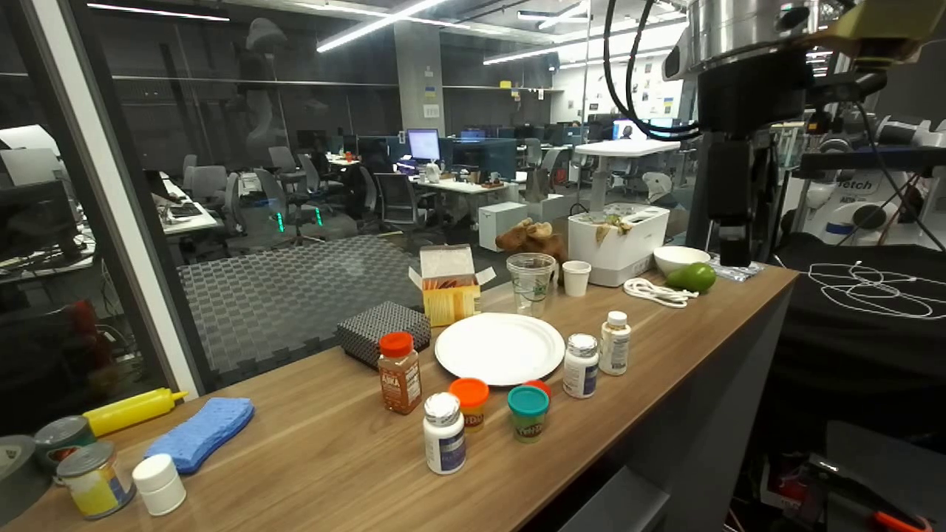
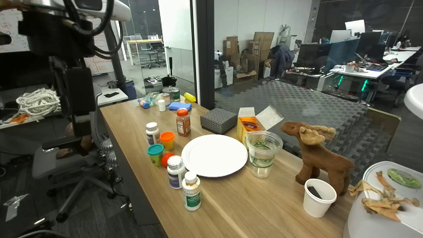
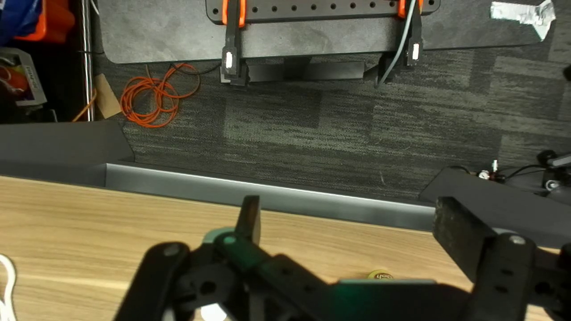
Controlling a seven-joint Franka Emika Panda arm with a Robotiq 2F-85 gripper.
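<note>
My gripper is open, its two dark fingers (image 3: 455, 230) wide apart with nothing between them. In exterior view 1 the gripper (image 1: 734, 248) hangs high at the right, well above the counter. A white plate (image 1: 499, 349) lies on the wooden counter. Round its front stand three white pill bottles (image 1: 444, 434), a teal-lidded tub (image 1: 528, 414), an orange-lidded tub (image 1: 470, 403) and a red-capped spice jar (image 1: 400, 372). A small red thing (image 2: 167, 159), partly hidden, lies beside the tubs.
Behind the plate are a black mesh box (image 1: 383, 333), an open yellow box (image 1: 451, 300), a clear cup (image 1: 530, 284) and a toy moose (image 2: 317, 152). A blue sponge (image 1: 199, 433) and cans stand left; a green avocado (image 1: 692, 278) and white cable (image 1: 658, 292) lie right.
</note>
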